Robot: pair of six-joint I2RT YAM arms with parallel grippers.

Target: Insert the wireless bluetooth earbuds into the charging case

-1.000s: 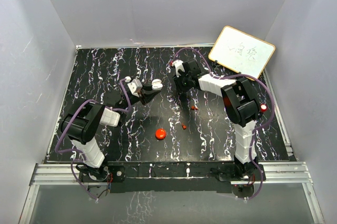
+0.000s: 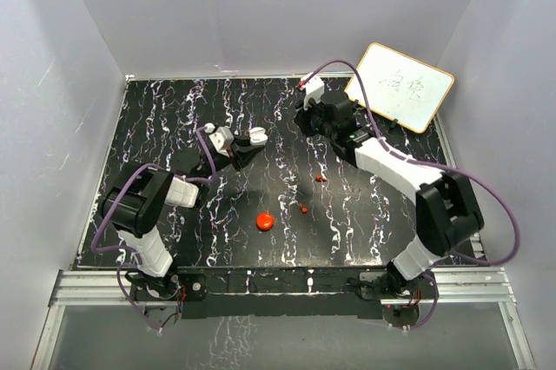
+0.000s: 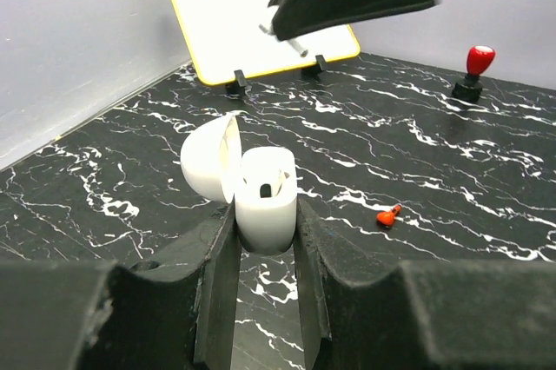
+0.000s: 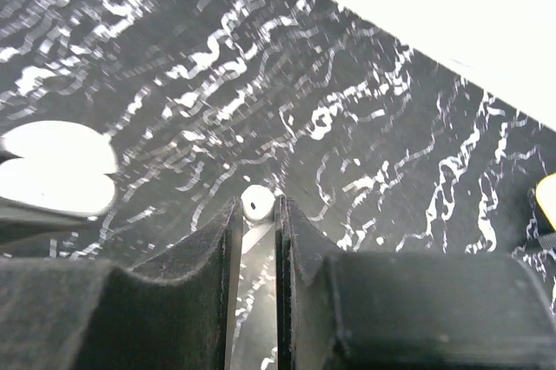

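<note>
My left gripper is shut on the white charging case [image 3: 265, 214], with the rounded lid [image 3: 208, 160] standing open. A dark slot shows in the top of the case; whether an earbud sits in it, I cannot tell. From above, the case [image 2: 258, 137] is left of my right gripper [image 2: 304, 120], with a clear gap between them. My right gripper is shut on a white earbud [image 4: 258, 203], its round end up and stem partly between the fingers. The same earbud [image 3: 282, 27] shows blurred in the left wrist view, apart from the case.
A white board with a yellow rim [image 2: 400, 86] leans at the back right. An orange-red round object [image 2: 265, 221] and small red pieces [image 2: 320, 179] lie on the black marbled table. A red-topped black post [image 3: 473, 75] stands farther off.
My right arm has swung out, its elbow to the right, and its gripper has shifted right and toward the back, away from the case. The left arm and case look unmoved.
</note>
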